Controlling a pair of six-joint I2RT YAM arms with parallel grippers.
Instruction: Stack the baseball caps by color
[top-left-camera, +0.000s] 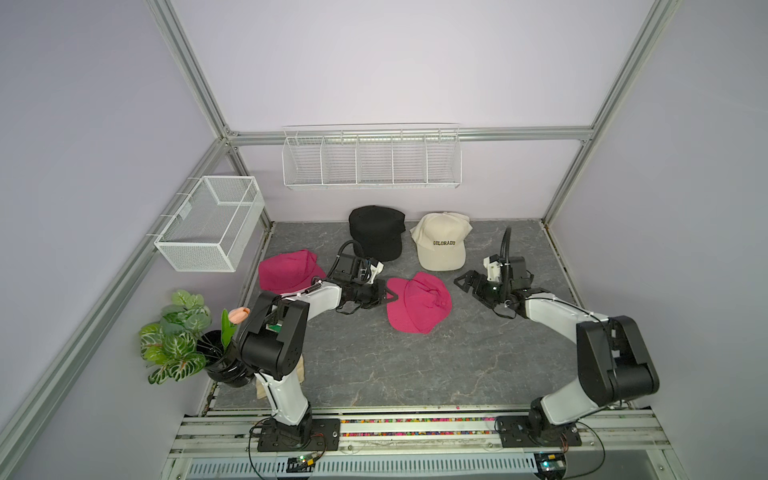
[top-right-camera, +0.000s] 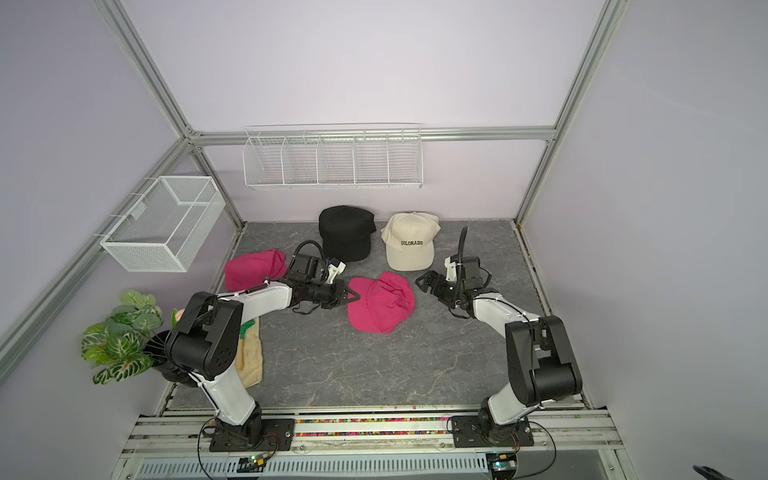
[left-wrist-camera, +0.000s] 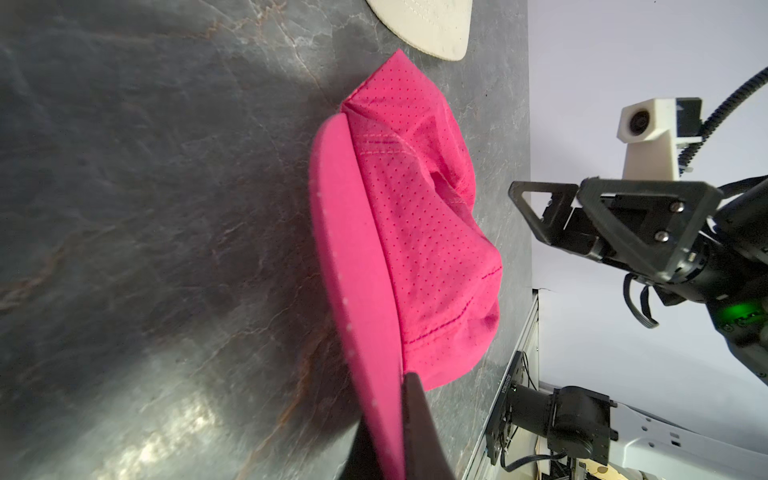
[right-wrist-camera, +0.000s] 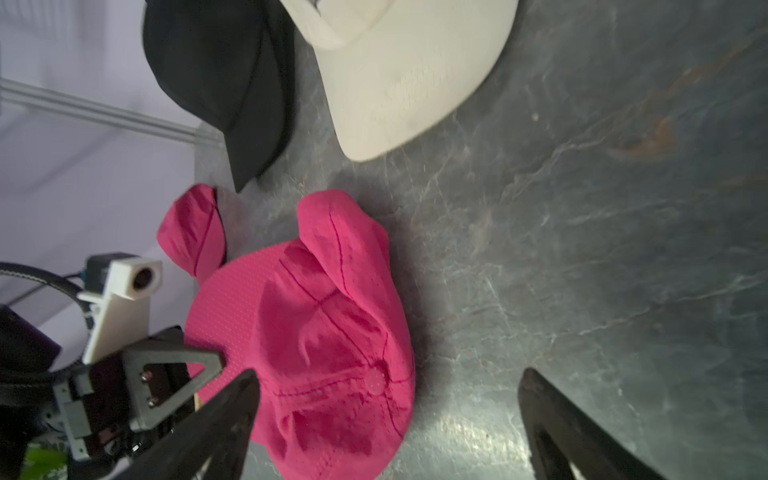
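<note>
A crumpled pink cap (top-left-camera: 420, 300) lies mid-table. My left gripper is shut on the edge of its brim (left-wrist-camera: 352, 256), which runs between the fingertips. My right gripper stands open just right of that cap, nothing between its fingers. A second pink cap (top-left-camera: 288, 270) lies at the left, partly behind the left arm. A black cap (top-left-camera: 376, 228) and a cream COLORADO cap (top-left-camera: 440, 236) lie side by side along the back.
A potted plant (top-left-camera: 180, 344) stands at the left edge, near a beige cloth item (top-right-camera: 251, 360). Wire baskets (top-left-camera: 372, 160) hang on the walls. The front middle and right of the table (top-left-camera: 416, 376) are clear.
</note>
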